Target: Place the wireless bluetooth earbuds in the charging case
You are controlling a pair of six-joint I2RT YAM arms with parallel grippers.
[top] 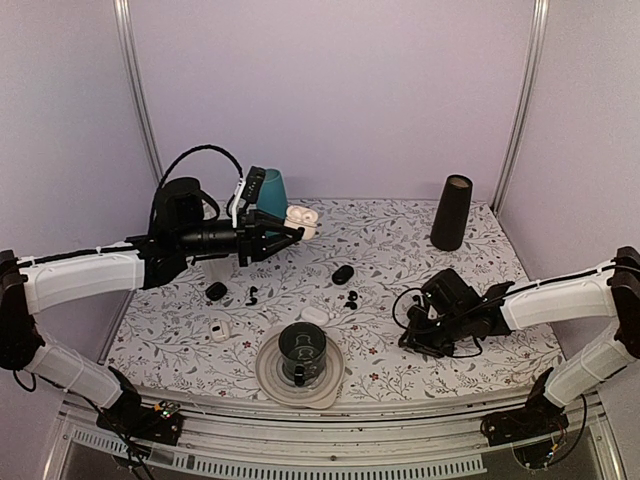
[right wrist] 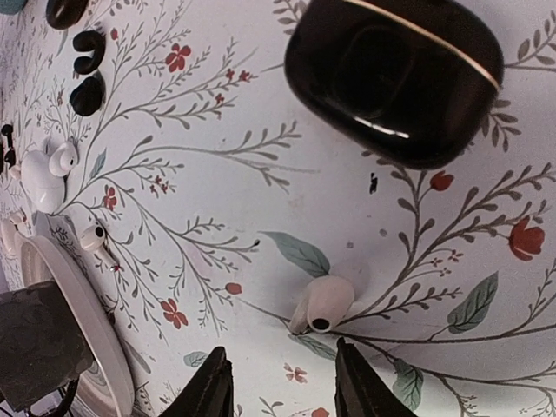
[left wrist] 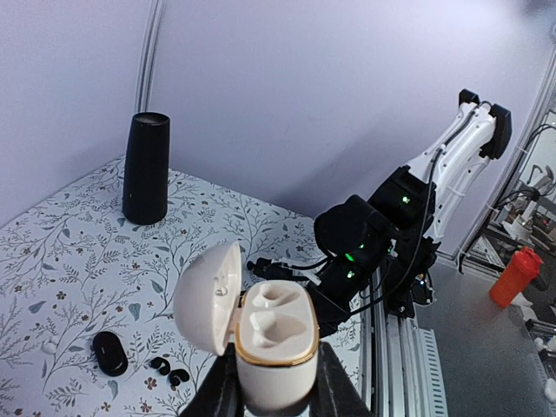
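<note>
My left gripper is shut on a white charging case (left wrist: 276,369) and holds it up in the air. The case's lid (left wrist: 208,295) stands open, and both earbud slots show empty. On the patterned cloth, a white earbud (right wrist: 330,302) lies just ahead of my right gripper. The right fingers are parted with nothing between them. Another white earbud (right wrist: 94,236) rests farther left by the plate. In the top view, my right gripper (top: 408,345) hangs low over the cloth and hides the nearer earbud.
A black case (right wrist: 395,78) lies just beyond the earbud. Black earbuds (top: 351,300), a white case (top: 314,316) and a dark mug (top: 303,350) on a plate (top: 268,378) occupy the middle. A black cylinder (top: 452,213) stands at the back right.
</note>
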